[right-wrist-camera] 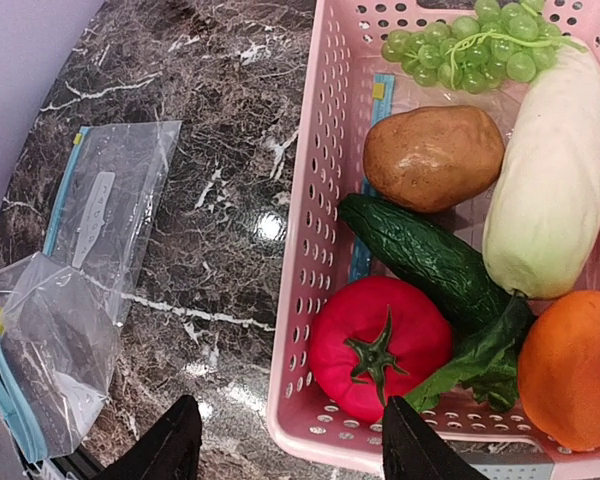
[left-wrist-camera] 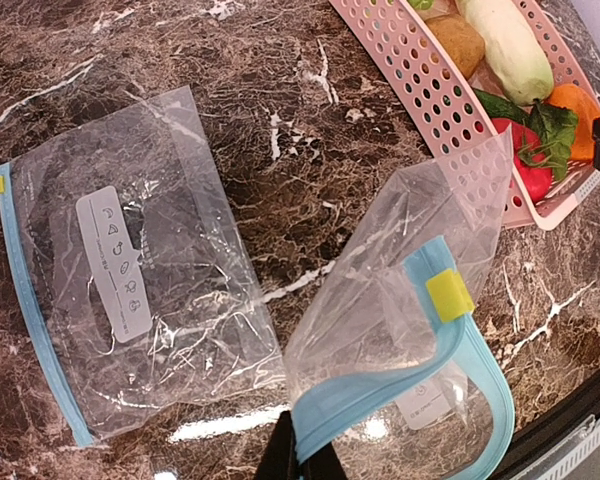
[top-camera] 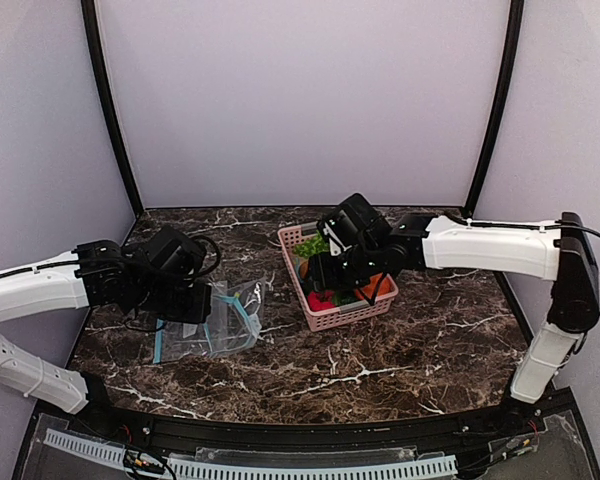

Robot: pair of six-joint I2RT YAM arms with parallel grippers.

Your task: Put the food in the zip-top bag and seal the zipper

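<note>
In the left wrist view, a clear zip bag [left-wrist-camera: 400, 215] with a blue zipper strip [left-wrist-camera: 365, 395] and yellow slider [left-wrist-camera: 448, 294] hangs with its mouth spread. My left gripper is shut on the strip's edge. The right gripper stands part open with nothing between its fingers, above the near end of the pink basket [right-wrist-camera: 298, 250]. Inside that basket lie a red tomato [right-wrist-camera: 380, 335], a cucumber [right-wrist-camera: 420, 245], a brown potato [right-wrist-camera: 435, 155], green grapes [right-wrist-camera: 470, 50], a long pale vegetable [right-wrist-camera: 550, 170] and an orange round one [right-wrist-camera: 575, 370].
A second zip bag [left-wrist-camera: 130, 260] lies flat on the dark marbled table [top-camera: 310, 385], left of the held one. Another blue strip [right-wrist-camera: 360, 258] shows beneath the food in the basket. The table front is clear.
</note>
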